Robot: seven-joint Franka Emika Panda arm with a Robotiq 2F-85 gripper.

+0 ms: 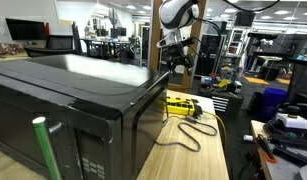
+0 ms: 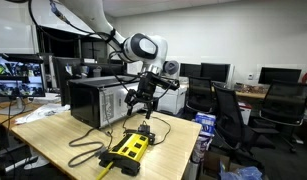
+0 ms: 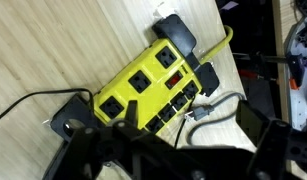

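A yellow power strip with black outlets lies on the wooden table in the wrist view. Black plugs or adapters sit at its ends, one black adapter at the top and another at the lower left. A grey cord runs beside its right side. My gripper is open above the strip, its dark fingers wide apart and nothing seen between them. In exterior view 2 the gripper hangs over the table, apart from the power strip.
A large black appliance resembling an oven stands beside the strip. Loose black cables curl over the tabletop. Bare wood shows to the strip's right in exterior view 2. Office chairs stand beyond the table edge.
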